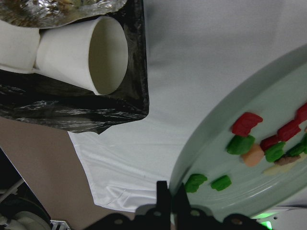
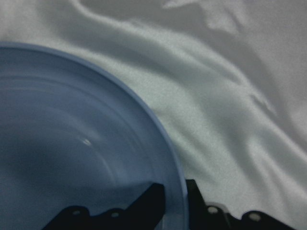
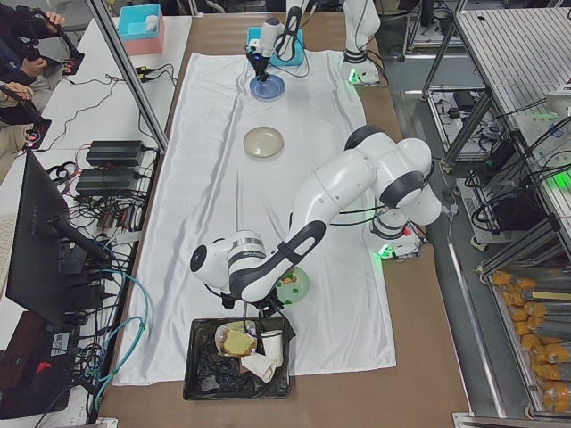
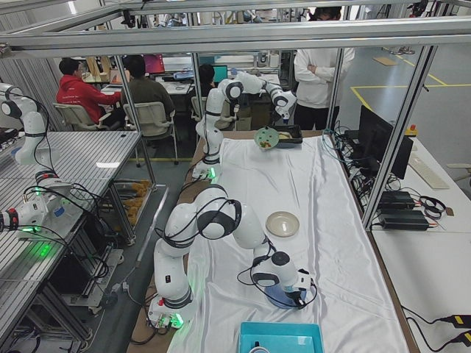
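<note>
A green plate (image 1: 249,187) with red, green, orange and other small pieces is gripped at its rim by my left gripper; in the camera right view the plate (image 4: 265,136) is tilted up beside a black-lined bin (image 3: 205,374). The bin holds white paper cups (image 1: 67,52), a wrapped item (image 3: 238,341) and other light items. At the far end, my right gripper has the rim of a blue plate (image 2: 86,120) between its parted fingers, with the plate on the white cloth.
An empty beige plate (image 3: 263,141) lies mid-cloth, with clear cloth around it. A turquoise tray (image 4: 280,338) stands at the right arm's end. A monitor (image 3: 40,241) and cabling line one side; metal frame posts stand along both sides.
</note>
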